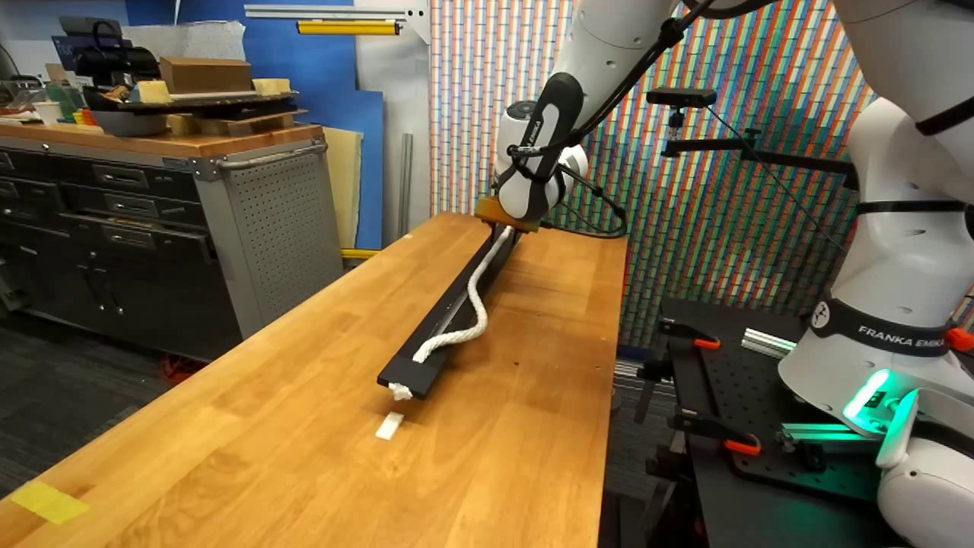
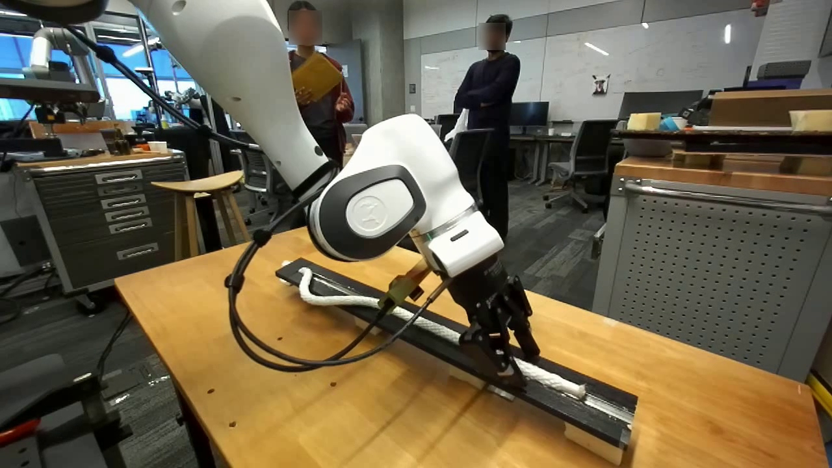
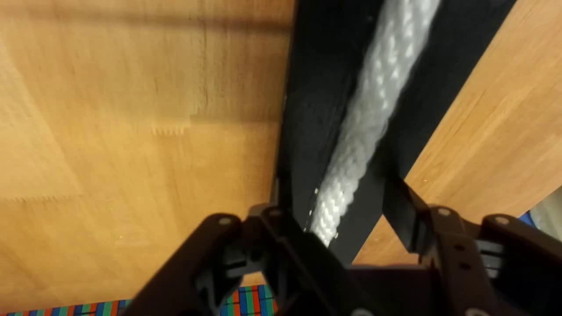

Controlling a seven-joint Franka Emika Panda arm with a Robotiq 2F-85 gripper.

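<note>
A white braided rope (image 2: 551, 377) lies along a long black board (image 2: 437, 355) with a metal-lined groove. At the end far from my gripper, the rope bows sideways off the groove, showing as a bend (image 1: 479, 317) in exterior view 1. My gripper (image 2: 520, 366) is low over the board, near the rope's other end. In the wrist view, the rope (image 3: 369, 110) runs between the parted fingers, one finger (image 3: 408, 216) on the right side of it. Contact between rope and fingers cannot be made out. Exterior view 1 hides the fingertips behind the arm.
The wooden table (image 1: 310, 402) is mostly bare around the board. A wooden block (image 2: 593, 443) supports the board's near end. Black cables (image 2: 257, 343) loop from the arm above the table. Two people stand beyond the table.
</note>
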